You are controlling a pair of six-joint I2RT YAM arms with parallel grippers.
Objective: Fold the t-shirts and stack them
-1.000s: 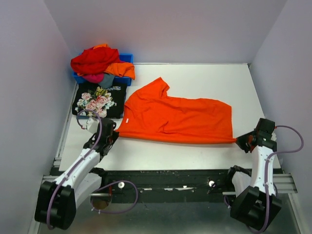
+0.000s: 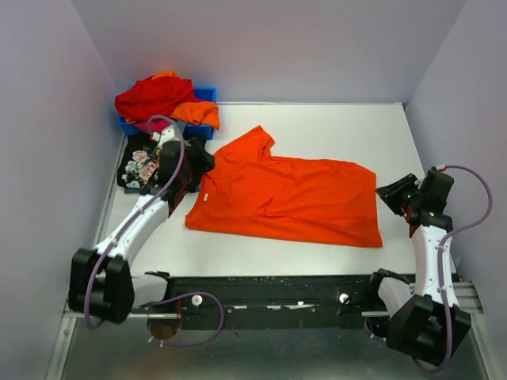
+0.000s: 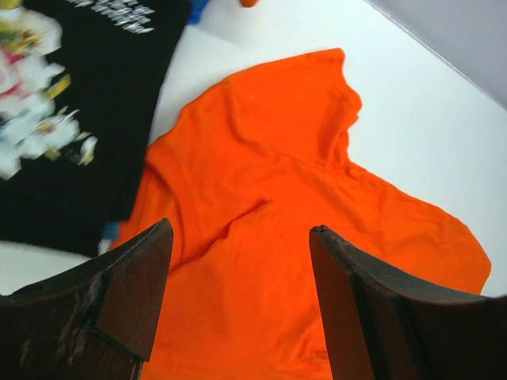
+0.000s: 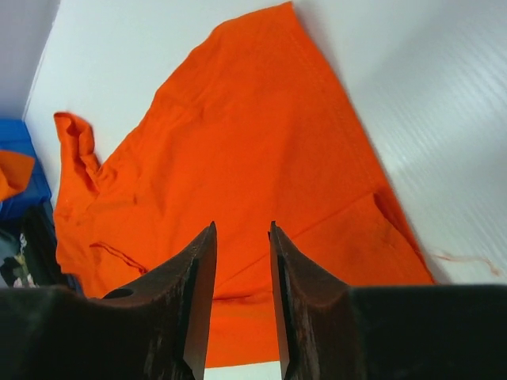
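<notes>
An orange t-shirt [image 2: 289,198] lies spread on the white table, folded lengthwise, one sleeve sticking out at its upper left. Over its left end, beside the folded black floral shirt [image 2: 136,165], hovers my left gripper [image 2: 207,162]; its fingers stand wide apart and empty in the left wrist view. My right gripper [image 2: 382,192] is at the shirt's right edge. In the right wrist view its fingers [image 4: 198,277] are parted by a small gap, and only the orange cloth below shows between them. The left arm partly covers the black shirt from above.
A blue bin [image 2: 204,94] heaped with red and orange clothes [image 2: 158,99] stands at the back left. Bare table [image 2: 341,131] lies behind the orange shirt and along the front. Grey walls close in on the sides.
Both grippers have come off the orange shirt's front corners, and its near edge now lies flat, further forward. The left gripper has moved up and back; the right has moved back along the right edge.
</notes>
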